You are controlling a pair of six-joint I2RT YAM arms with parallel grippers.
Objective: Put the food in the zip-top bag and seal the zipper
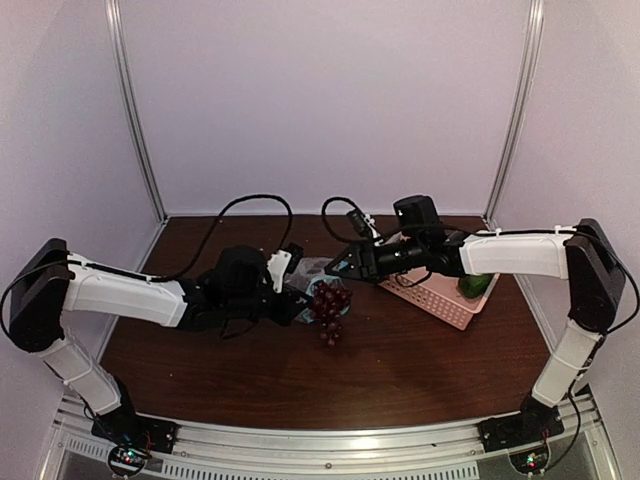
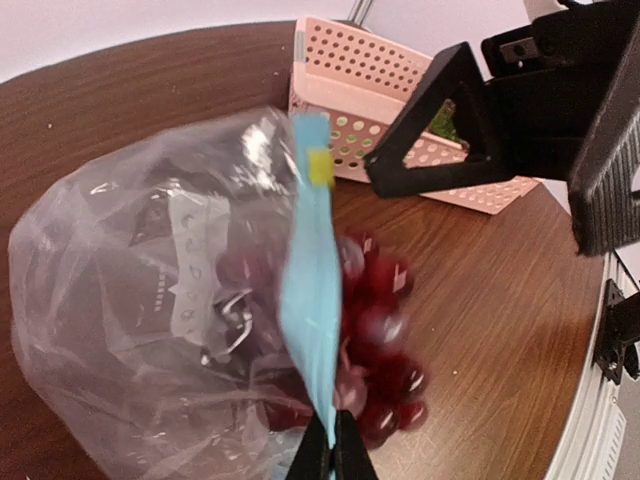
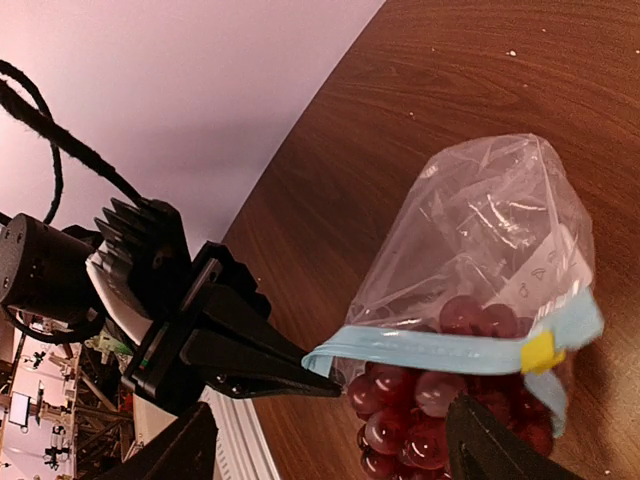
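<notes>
The clear zip top bag (image 2: 110,290) has a blue zipper strip and a yellow slider (image 3: 542,352). My left gripper is shut on one end of the blue strip. The bunch of dark red grapes (image 1: 328,308) is only partly in the bag: some grapes show through the film, while several hang out past the strip. My right gripper (image 1: 345,265) stands open beside the bag, its black fingers (image 2: 450,120) spread apart and holding nothing. In the right wrist view its fingers are blurred along the lower edge, near the grapes.
A pink perforated basket (image 1: 432,302) stands behind and below the right arm, with a green item (image 1: 473,285) inside. Bare brown table (image 1: 420,370) stretches along the front. White walls enclose the back and sides.
</notes>
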